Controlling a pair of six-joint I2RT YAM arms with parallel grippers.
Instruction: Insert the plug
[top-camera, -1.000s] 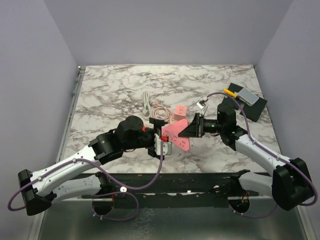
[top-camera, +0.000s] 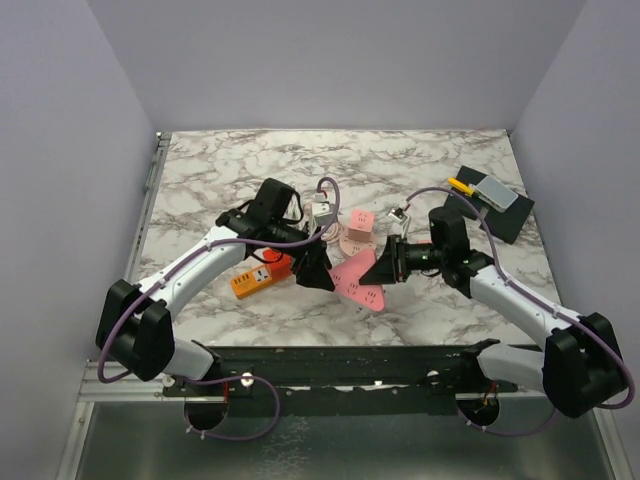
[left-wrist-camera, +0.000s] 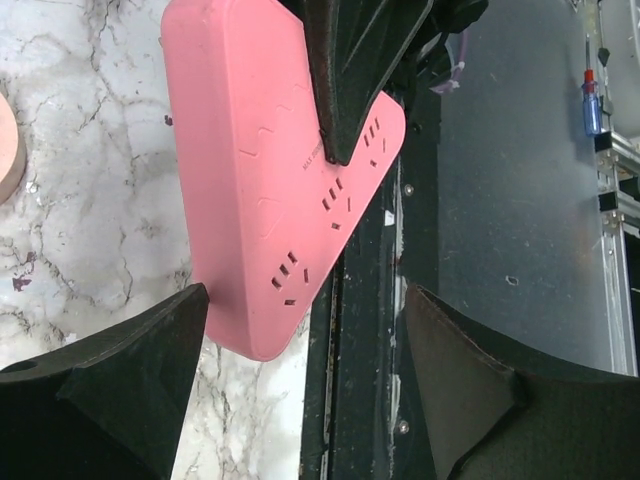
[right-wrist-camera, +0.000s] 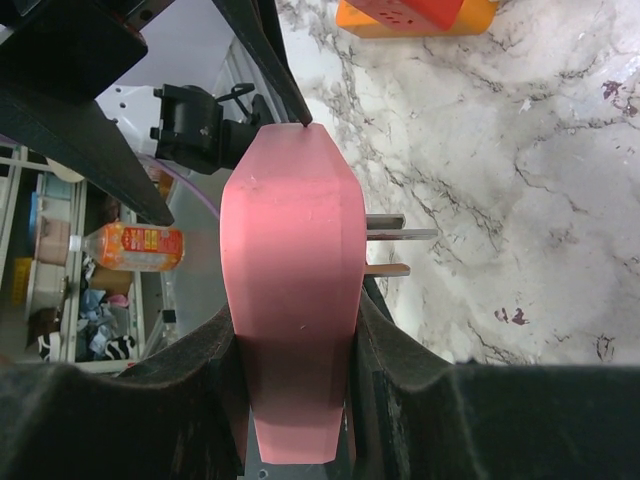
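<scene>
A flat pink multi-socket plug (top-camera: 358, 282) is held above the table, its slotted face showing in the top view. My right gripper (top-camera: 382, 268) is shut on it; one dark finger (left-wrist-camera: 340, 110) presses on the slotted face in the left wrist view. Seen edge-on in the right wrist view, the pink plug (right-wrist-camera: 293, 260) has metal prongs (right-wrist-camera: 398, 234) sticking out to the right. My left gripper stands open at the plug's lower corner, one finger on either side. An orange power strip (top-camera: 252, 283) lies on the table at left, partly hidden by the left arm.
A red block (top-camera: 278, 264) sits at the orange strip, near the left arm. Behind the grippers are a pink cube (top-camera: 361, 225) and cables. A black board (top-camera: 508, 225) with tools is at back right. The front-left marble is free.
My left arm has swung from a pose at the plug's left end to one reaching it from farther back. The right gripper keeps the plug, shifting only a little.
</scene>
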